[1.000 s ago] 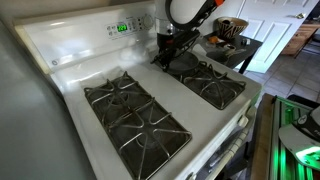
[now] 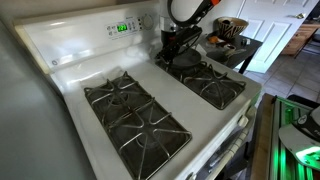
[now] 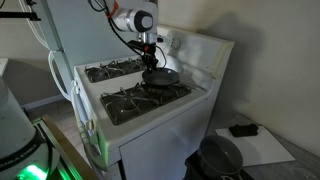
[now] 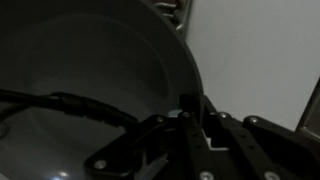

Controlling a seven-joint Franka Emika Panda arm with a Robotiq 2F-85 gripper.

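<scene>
A dark round pan (image 2: 187,60) is at the back right of the stove, over or on the far burner grate. In the second exterior view the same pan (image 3: 160,77) looks nearly level; whether it rests on the grate I cannot tell. My gripper (image 2: 172,48) is at its left edge, reaching down from the arm above. Close up, the pan's dark inside (image 4: 95,60) fills the left of the wrist view. Its curved rim runs down to my gripper, which is shut on it; the fingertips are dark and hard to make out.
The left burner grates (image 2: 138,120) and the front right grate (image 2: 218,88) are bare. Behind them rises the stove's control panel (image 2: 110,28). A second black pan (image 3: 220,155) stands beside the stove. A dark cable-like strip (image 4: 75,103) crosses the wrist view.
The pan appears to have moved slightly the same way, with my gripper still at its rim.
</scene>
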